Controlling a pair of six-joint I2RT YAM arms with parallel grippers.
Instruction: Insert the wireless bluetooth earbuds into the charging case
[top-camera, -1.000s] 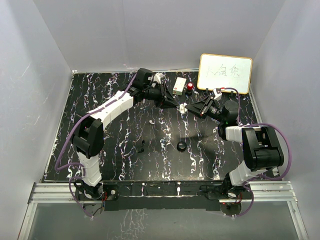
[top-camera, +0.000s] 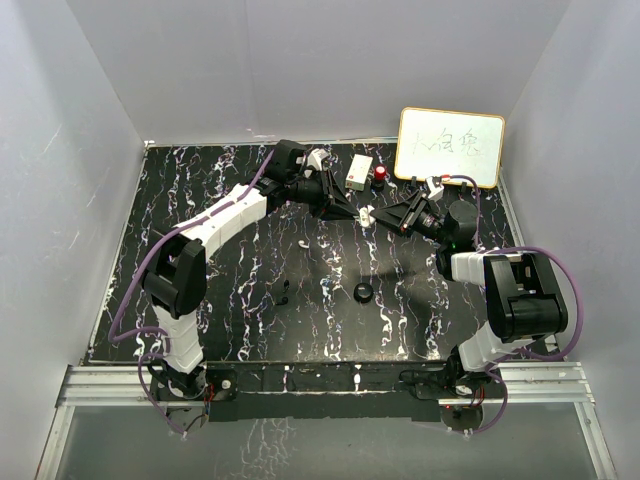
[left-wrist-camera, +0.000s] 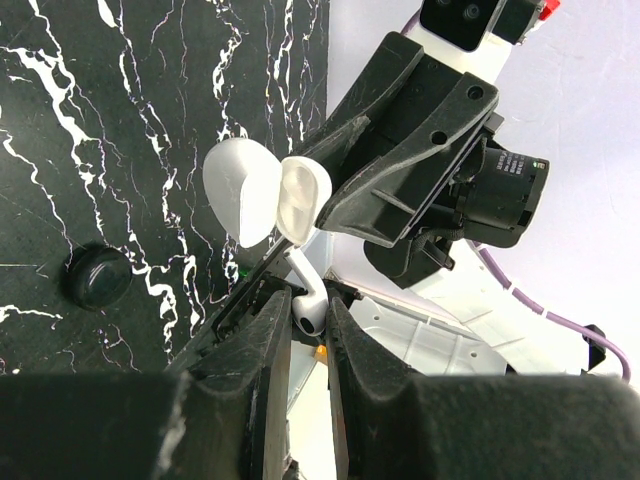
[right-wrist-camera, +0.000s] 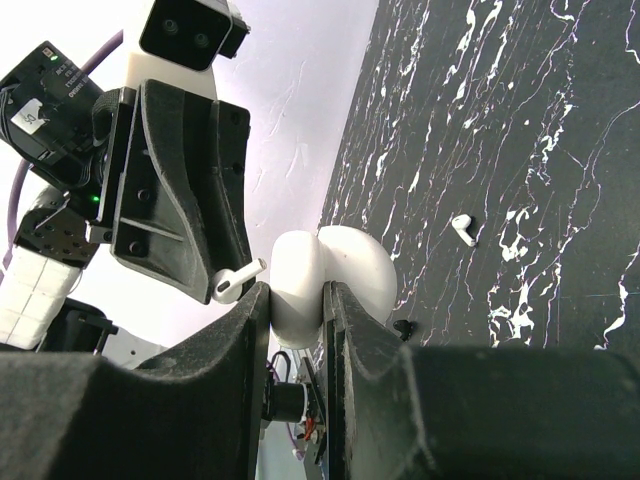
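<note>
The open white charging case (left-wrist-camera: 306, 200) is held by my right gripper, shut on it above the table, its lid (left-wrist-camera: 240, 185) swung up. My left gripper is shut on a white earbud (left-wrist-camera: 309, 300), its stem pointing toward the case just beside it. In the top view both grippers meet around the middle of the table, the left (top-camera: 350, 213) and the right (top-camera: 376, 215). A second white earbud (right-wrist-camera: 463, 228) lies loose on the dark marble table, left of centre in the top view.
A white box (top-camera: 358, 172), a red-capped item (top-camera: 379, 175) and a whiteboard (top-camera: 448, 148) stand at the back. A black round object (top-camera: 363, 292) and a small dark object (top-camera: 284, 292) lie nearer the front. The left of the table is clear.
My left arm has shifted very slightly toward the front with the earbud. The right arm and the case have not visibly moved.
</note>
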